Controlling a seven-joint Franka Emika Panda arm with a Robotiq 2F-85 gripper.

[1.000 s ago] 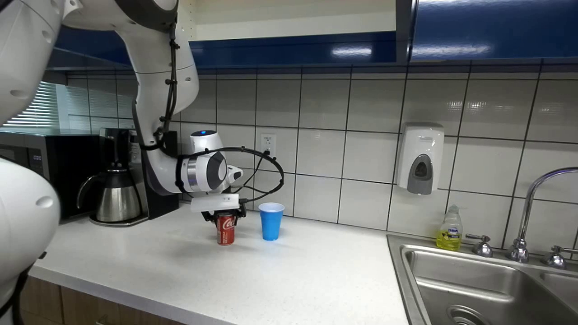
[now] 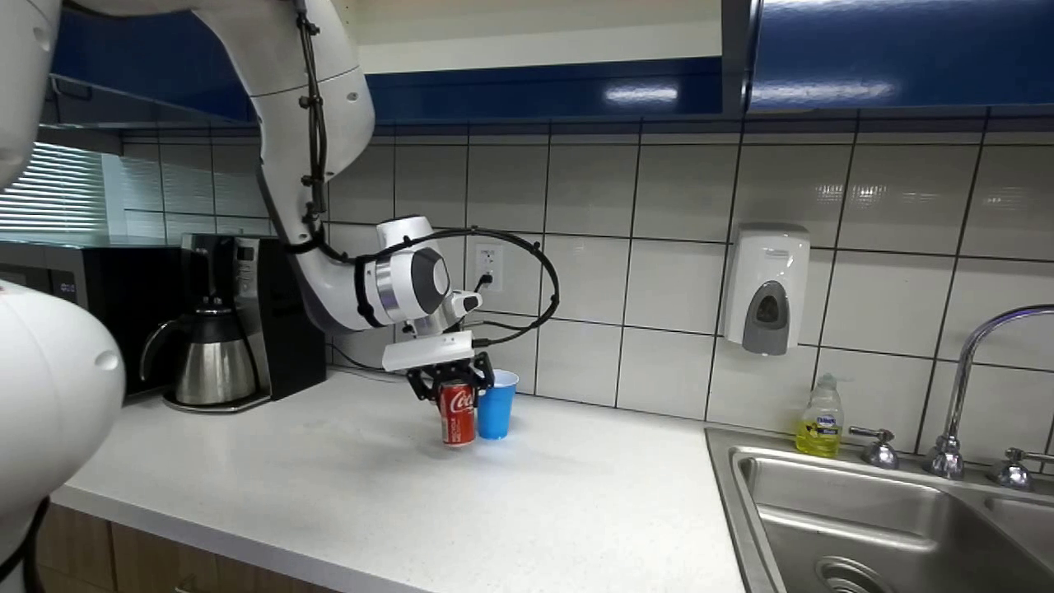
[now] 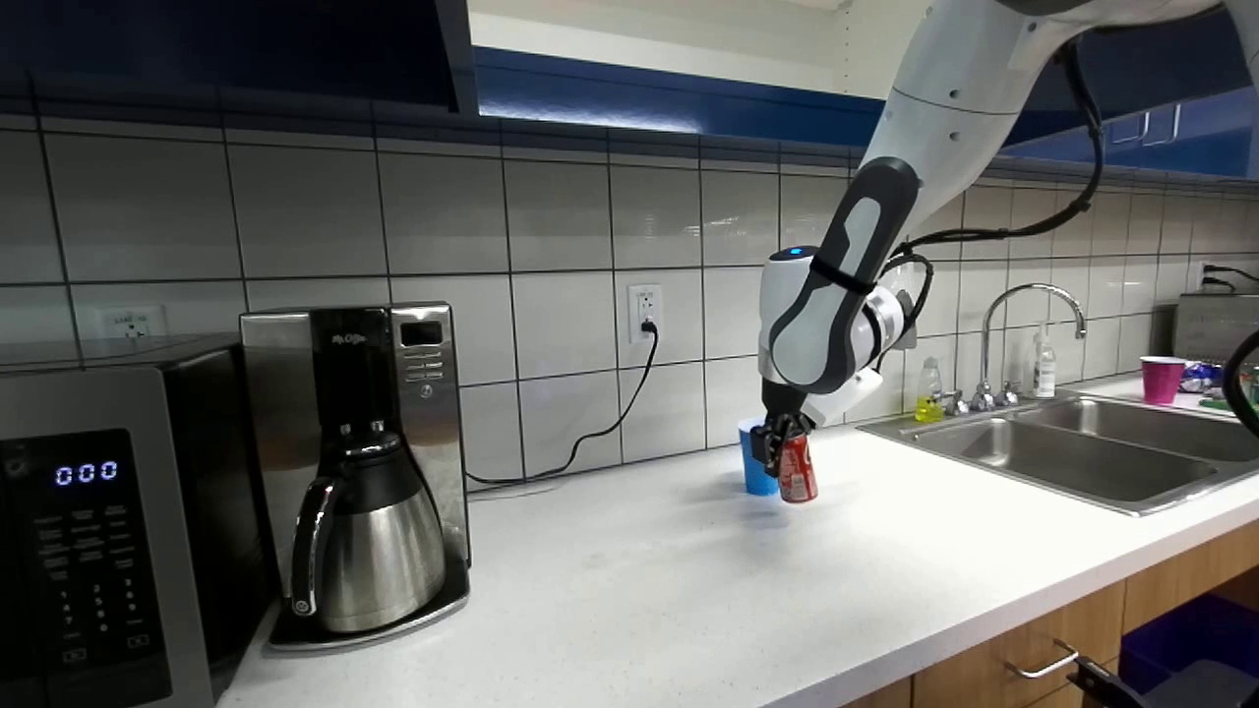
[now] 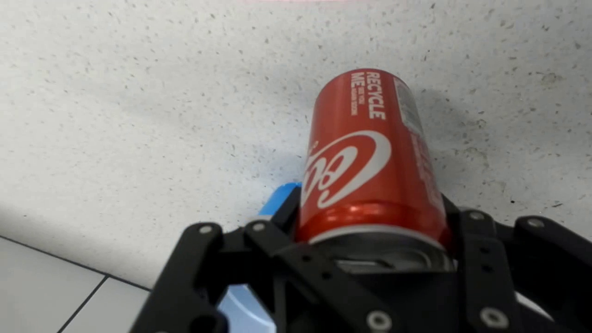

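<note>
Between the fingers of my gripper (image 2: 454, 389) is a small red Coca-Cola can (image 2: 459, 420), and the fingers are shut on its upper part. In the wrist view the can (image 4: 360, 150) fills the gap, with a black finger on each side of its top end. A blue cup (image 2: 496, 410) stands upright right beside the can, partly hidden by the gripper. The second exterior view shows the can (image 3: 798, 470) slightly tilted, in front of the cup (image 3: 755, 462). Whether its base touches the counter, I cannot tell.
The white counter (image 2: 573, 514) is clear in front and to the right, as far as the sink (image 2: 850, 514). A coffee maker (image 3: 372, 472) and a microwave (image 3: 106, 531) stand at the left. Behind is the tiled wall (image 2: 583, 287) with a plugged-in cord.
My gripper has carried the can to the right in the first exterior view, from a gap away to right beside the cup. The cup looks unmoved.
</note>
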